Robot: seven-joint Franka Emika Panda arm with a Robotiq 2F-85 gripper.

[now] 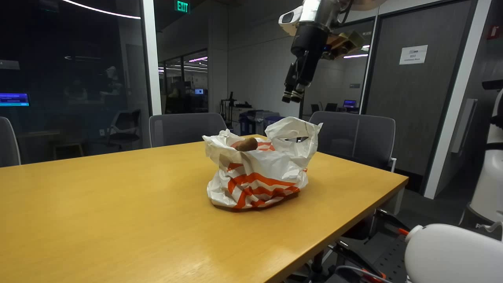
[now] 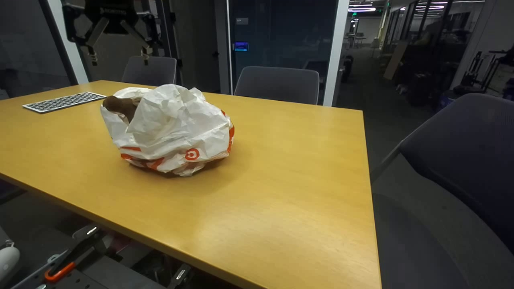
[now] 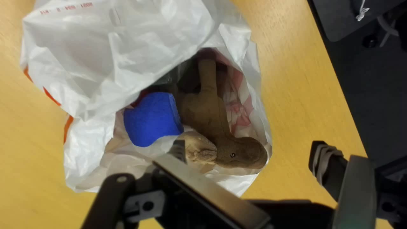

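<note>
A white plastic bag [image 1: 278, 169] with orange-red stripes stands on the table, its mouth open upward. Inside it, the wrist view shows a brown toy animal [image 3: 213, 118] and a blue object [image 3: 151, 119]; the toy's brown head [image 3: 242, 152] lies at the bag's edge. A lighter tan lump [image 3: 198, 147] sits beside the head, partly behind a finger. Darker contents deeper in the bag are hard to make out. My gripper [image 2: 119, 58] hangs above the bag, open, its fingers wide apart with nothing between them.
A black-and-white keyboard [image 2: 65, 102] lies on the table [image 2: 289, 192], past the bag in exterior view 2. Grey chairs [image 2: 277, 82] stand around the table. Much of the tabletop is bare.
</note>
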